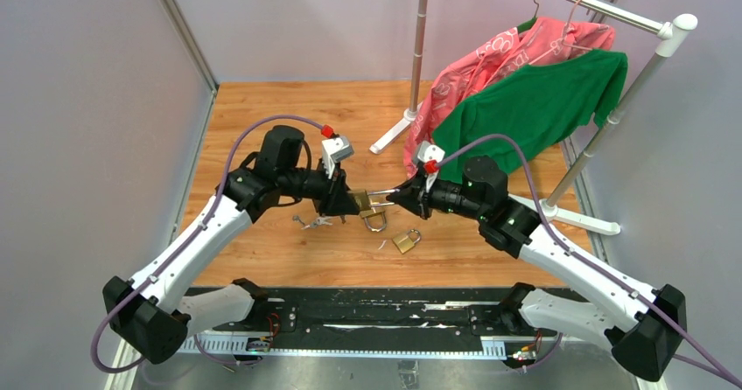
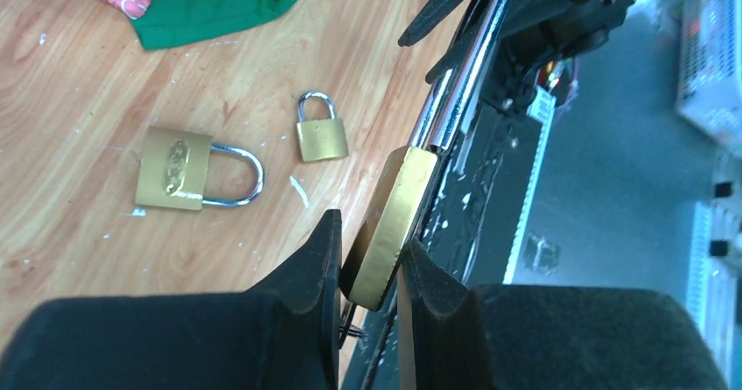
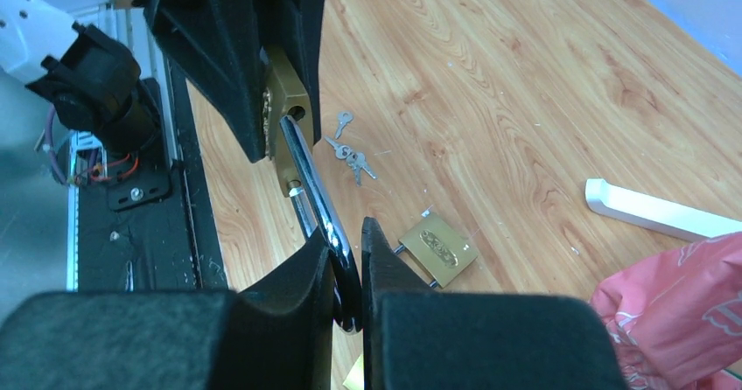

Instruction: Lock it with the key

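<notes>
Between the grippers hangs a brass padlock [image 2: 392, 219] with a long steel shackle. My left gripper is part open around its body, its fingers moving; a thin metal piece, possibly a key, shows below it. My right gripper is shut on the shackle [image 3: 311, 171]. In the right wrist view a hole shows in the body beside the shackle's free end. A large padlock [image 2: 171, 170] and a smaller one [image 2: 322, 139] lie on the wooden table, along with several loose keys [image 3: 354, 158].
A clothes rack with a pink garment [image 1: 464, 75] and a green shirt [image 1: 525, 110] stands at the back right. The wooden table [image 1: 262, 119] is clear at the back left; its front edge borders a dark strip.
</notes>
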